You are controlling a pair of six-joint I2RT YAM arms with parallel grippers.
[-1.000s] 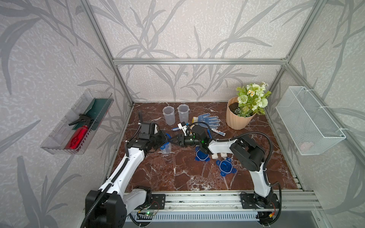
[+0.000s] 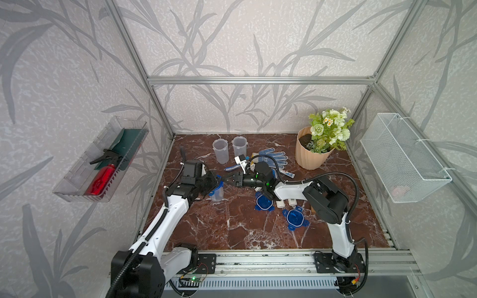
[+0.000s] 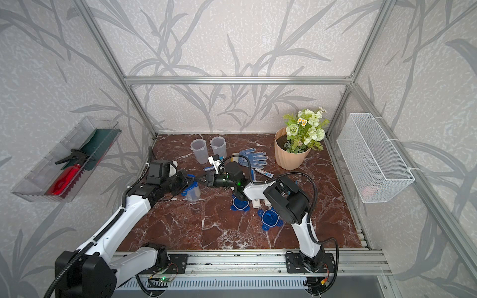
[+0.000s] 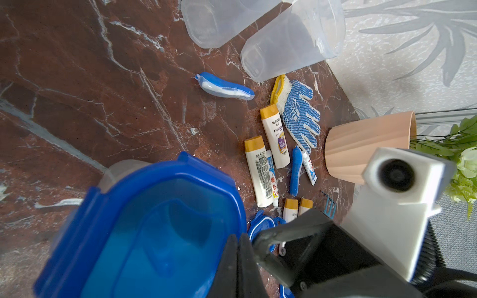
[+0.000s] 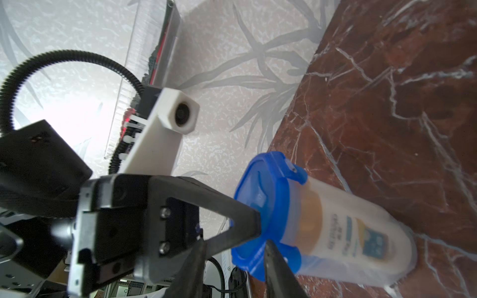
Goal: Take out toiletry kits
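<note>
A clear cup with a blue lid stands at the left middle of the table. Through its wall shows a bottle with a tan cap. Over the lid's rim, my left gripper is shut; whether it pinches the lid's edge cannot be made out. My right gripper faces the lid from the right, fingers part open, with no object clearly held between them. Two empty cups stand behind. Bottles, a blue-and-white item and tubes lie loose on the table.
Two blue lids lie right of the cup. Gloves and a flower pot stand further back. A wire basket hangs right, a clear bin left. The front middle table is bare.
The left arm and cup look unchanged.
</note>
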